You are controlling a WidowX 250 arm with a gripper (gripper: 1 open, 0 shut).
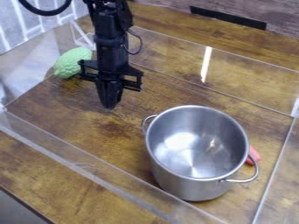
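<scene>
My black gripper (pixel 110 96) hangs low over the wooden table at the upper left, shut, with nothing visible between its fingers. Just behind it to the left lies a pale green, textured object (pixel 70 63), partly hidden by the arm. A large steel pot (pixel 194 153) with two side handles stands at the lower right, apart from my gripper. A small red object (pixel 253 156) lies behind the pot's right side, mostly hidden by it.
Clear transparent walls surround the wooden work area (pixel 82 127). The middle and left front of the table are otherwise bare, as is the area at the back right beyond the pot.
</scene>
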